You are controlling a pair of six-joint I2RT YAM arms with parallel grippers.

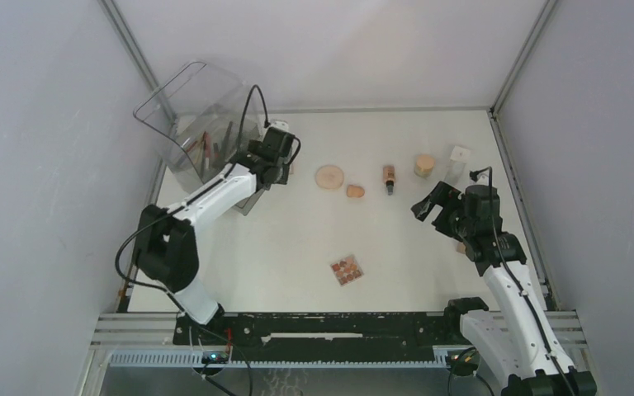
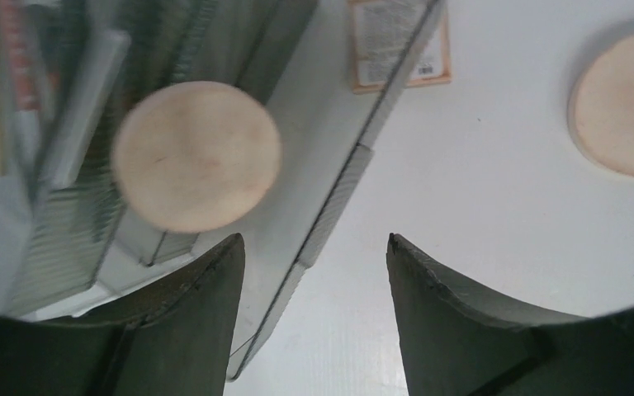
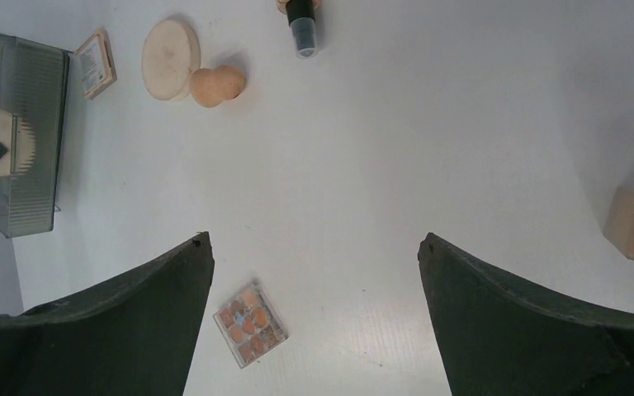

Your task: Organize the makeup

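Observation:
Over the clear organizer (image 1: 190,124) at the left, my left gripper is open and empty. Below it, in the left wrist view, a round beige disc (image 2: 194,153) lies within the organizer, among pens and sticks. A small framed square item (image 2: 392,45) and another beige disc (image 2: 619,103) lie beside it. My right gripper hangs open over the right side. A small peach sponge (image 1: 355,190), a brown bottle (image 1: 388,175) and an eyeshadow palette (image 1: 347,270) lie on the white table.
At the back right stand a jar (image 1: 424,165) and a white-capped container (image 1: 460,154). A wooden block (image 3: 631,223) sits beside the right arm. The table's front left is clear.

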